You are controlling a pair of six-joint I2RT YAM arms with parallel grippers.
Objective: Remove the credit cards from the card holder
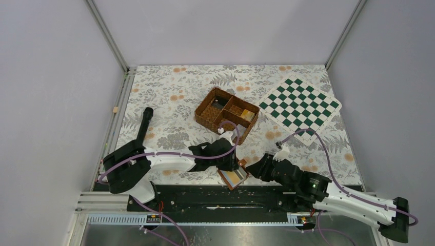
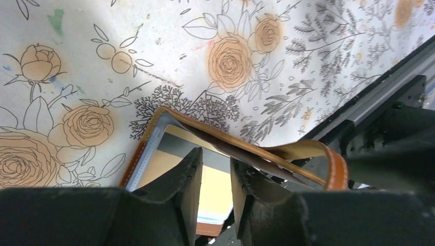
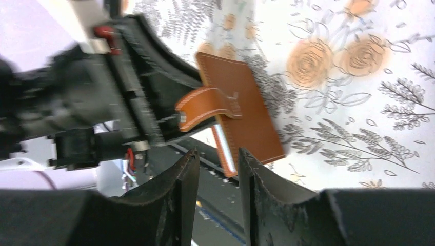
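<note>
The brown card holder (image 1: 233, 178) hangs partly open near the table's front edge, showing a yellowish face and a dark stripe inside. In the left wrist view, my left gripper is shut on the holder, its fingers over the yellowish panel (image 2: 174, 165); exactly what lies between the tips is hidden. The holder's strap (image 2: 302, 149) sticks out to the right. My right gripper is open and empty, just right of the holder in the top view. From the right wrist, the brown cover (image 3: 246, 110) and a pale card edge (image 3: 225, 148) show beyond its fingers.
Behind the left gripper stands a wicker basket (image 1: 205, 122) with compartments holding a dark item (image 1: 219, 102) and a yellow one (image 1: 247, 115). A green-and-white checkered board (image 1: 300, 109) lies at the right, a black rod (image 1: 144, 124) at the left.
</note>
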